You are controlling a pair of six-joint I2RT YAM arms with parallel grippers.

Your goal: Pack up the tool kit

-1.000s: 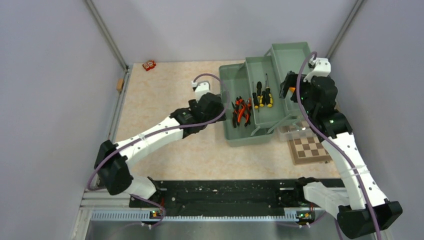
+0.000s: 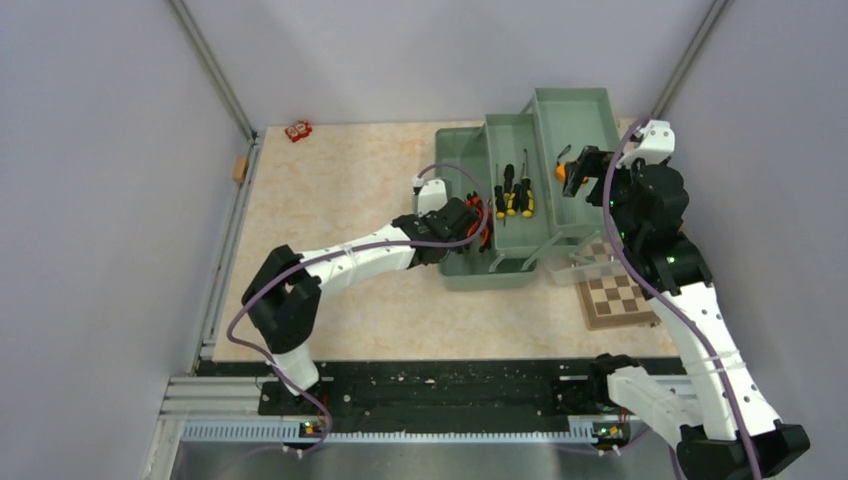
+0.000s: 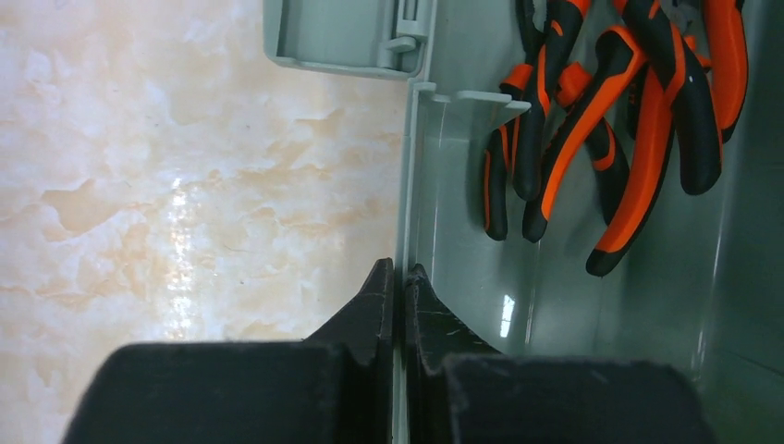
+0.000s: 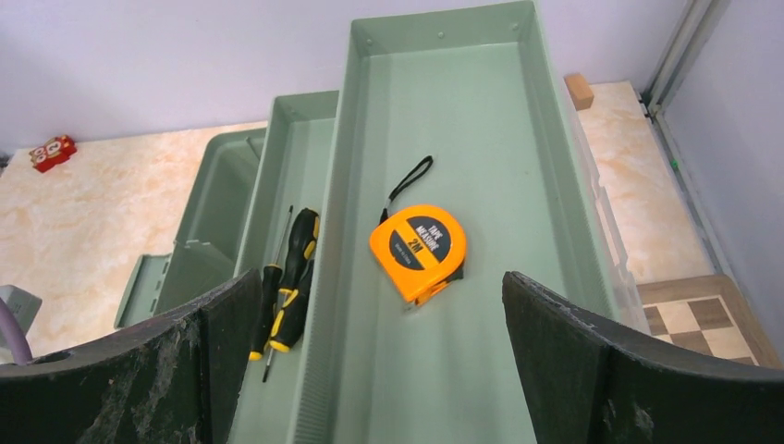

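The green toolbox (image 2: 487, 281) stands unfolded at the back right of the table, its trays stepped up to the right. On its left side wall (image 3: 404, 194) my left gripper is shut, one finger outside and one inside. Several orange-and-black pliers (image 3: 629, 129) lie in the bottom compartment. Black-and-yellow screwdrivers (image 2: 513, 194) rest in the middle tray (image 2: 522, 236). An orange tape measure (image 4: 418, 248) lies in the upper tray (image 4: 462, 111). Over that tray my right gripper is open, its fingers well apart and holding nothing.
A red packet (image 2: 298, 130) sits at the back left of the table. A clear container (image 2: 580, 272) and a checkered board (image 2: 617, 301) lie at the right, close to the toolbox. The table's left half (image 2: 320, 200) is otherwise free.
My left gripper moved right onto the toolbox wall and its fingers came together on it. The toolbox has since shifted slightly left, contents included. My right gripper has shifted slightly right, still open.
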